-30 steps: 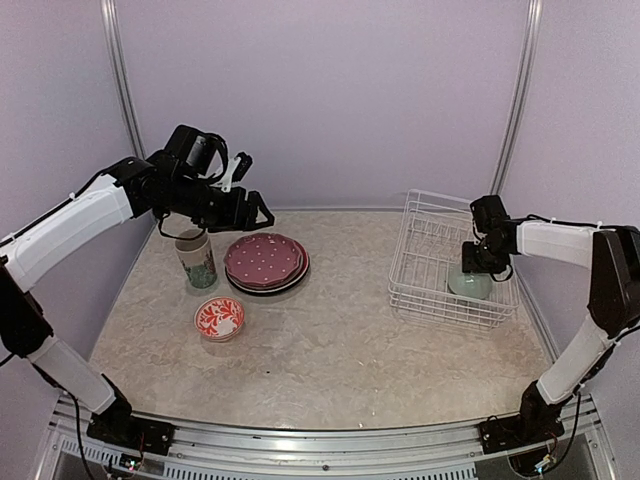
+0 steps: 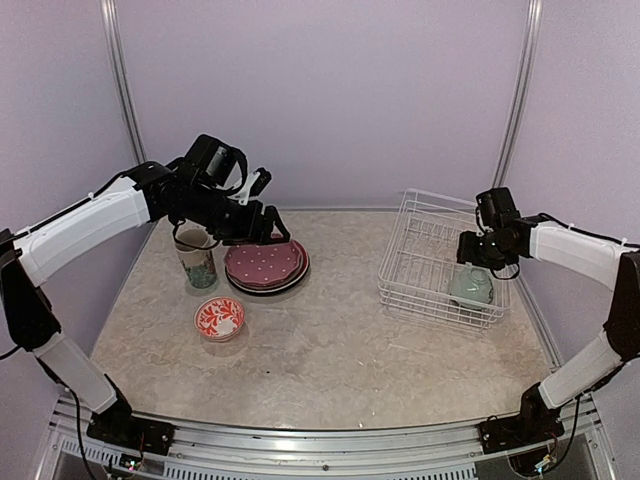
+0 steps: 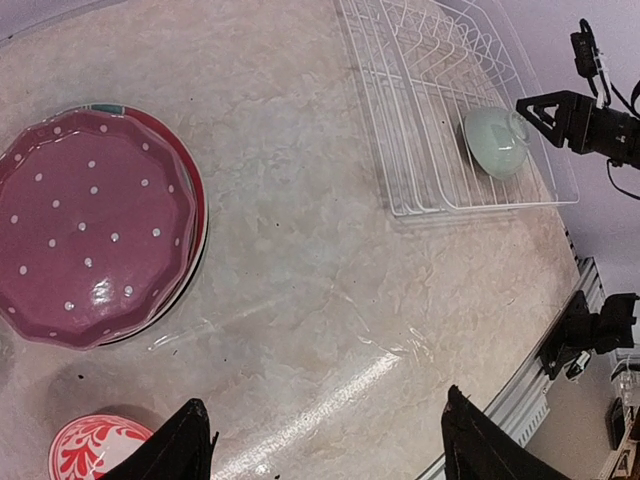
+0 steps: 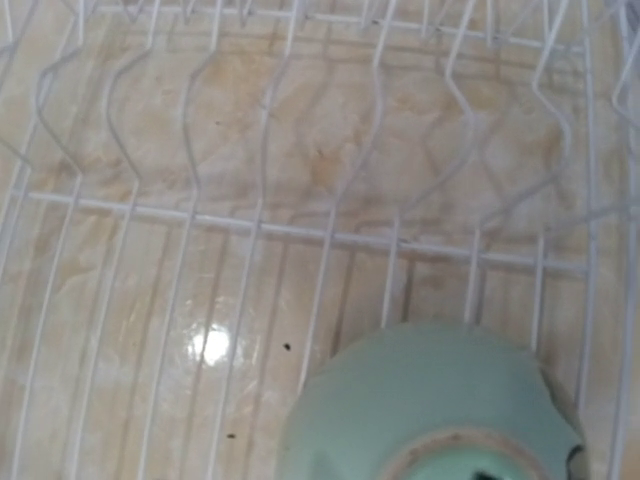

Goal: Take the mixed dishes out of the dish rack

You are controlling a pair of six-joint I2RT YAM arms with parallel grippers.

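Observation:
A pale green bowl (image 2: 471,287) is in the white wire dish rack (image 2: 415,268) on the right, tipped with its foot toward my right gripper (image 2: 470,250). In the left wrist view, the right gripper's dark fingers are at the foot of the bowl (image 3: 494,143); whether they grip it cannot be told. The right wrist view has the bowl (image 4: 400,385) at the bottom, with only small dark bits of fingers. My left gripper hangs open and empty above the plates. Those plates (image 2: 262,262) lie stacked, a mauve dotted one on top.
A patterned cup (image 2: 198,265) stands left of the plates, partly behind the left arm. In front of it sits a red-and-white bowl (image 2: 219,318). The counter (image 2: 340,340) between plates and rack is clear. Walls close in the back and sides.
The rack has shifted slightly left. The green bowl has tipped up, its foot now showing. My left gripper has drifted right and slightly lower.

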